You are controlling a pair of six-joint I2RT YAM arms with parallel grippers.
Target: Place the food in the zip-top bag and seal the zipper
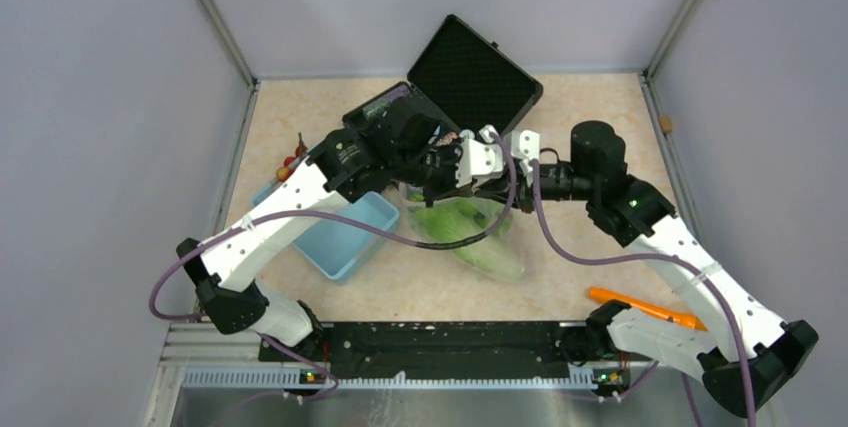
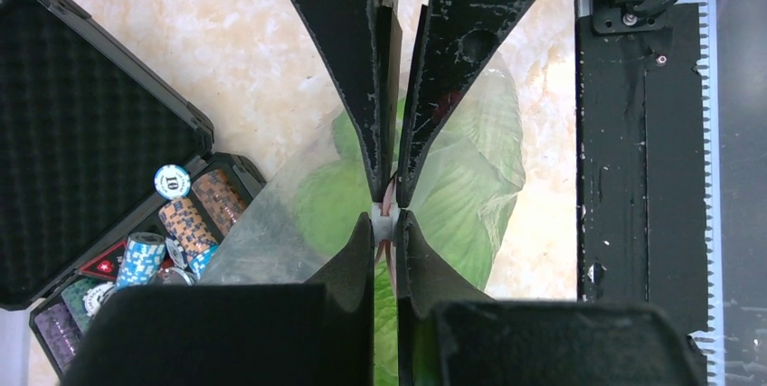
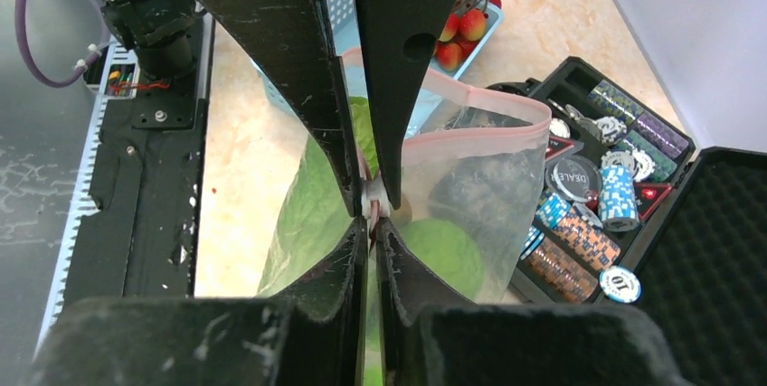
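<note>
The clear zip bag (image 3: pixel 493 192) with a pink zip strip (image 3: pixel 475 140) lies under both grippers, green leafy food (image 2: pixel 461 196) inside it. Its mouth shows a gap on the case side in the right wrist view. My left gripper is shut on a small white zip slider (image 2: pixel 384 211). Facing it, close by on the same strip, is my right gripper. The right fingers stand close together with pink strip between them; whether they press on it I cannot tell. In the top view both grippers meet above the bag, hiding the slider.
A blue basket (image 1: pixel 345 259) stands left of the bag, with red fruit (image 3: pixel 463 32) at its far end. An open black case (image 1: pixel 475 72) of poker chips lies behind. An orange tube (image 1: pixel 640 307) rests at the front right.
</note>
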